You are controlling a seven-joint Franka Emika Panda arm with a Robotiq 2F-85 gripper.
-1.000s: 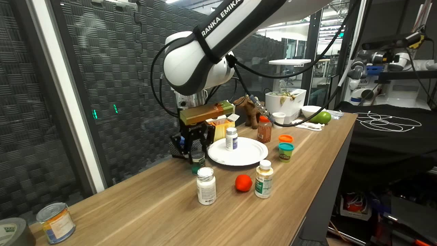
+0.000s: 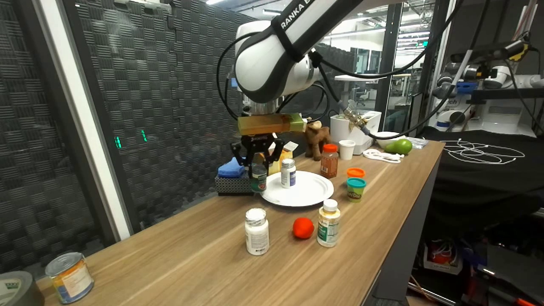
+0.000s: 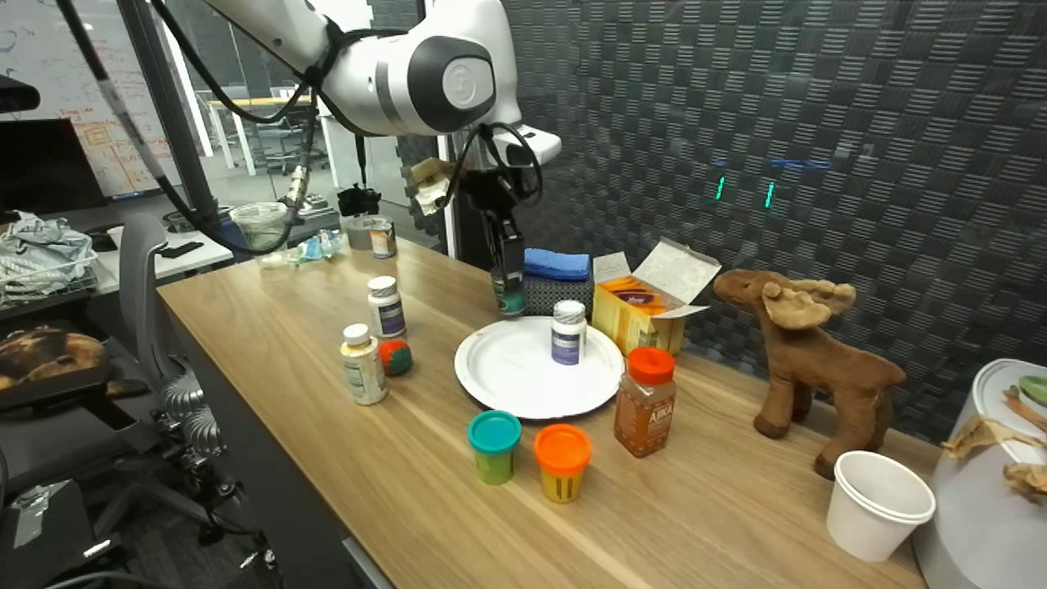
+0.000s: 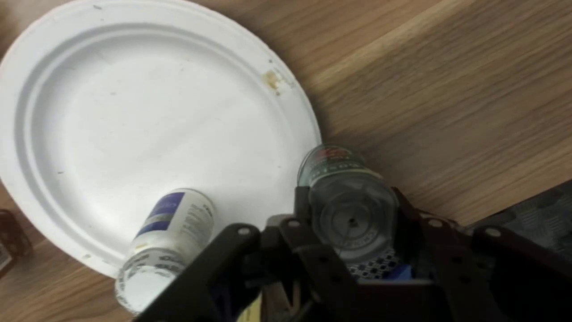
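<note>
My gripper is shut on a small clear bottle (image 4: 354, 220) with a green label. In the first exterior view that bottle (image 2: 259, 179) hangs upright at the left rim of the white plate (image 2: 311, 196). From the wrist, it overlaps the edge of the plate (image 4: 161, 107); whether it touches the plate I cannot tell. A white bottle with a purple label (image 3: 568, 334) stands on the plate, on the side by the yellow box. In the second exterior view my gripper (image 3: 507, 280) is beside the grey patterned box, at the plate's far side.
Behind the plate are a grey box with a blue cloth (image 3: 557, 263) and an open yellow box (image 3: 643, 304). A red-lidded jar (image 3: 645, 402) and two tubs stand close to the plate. White bottles (image 2: 257, 232) and a red ball (image 2: 303, 228) stand in front.
My gripper has moved right and up with the green-labelled bottle, from the table left of the plate to the plate's rim. The other objects stay where they were.
</note>
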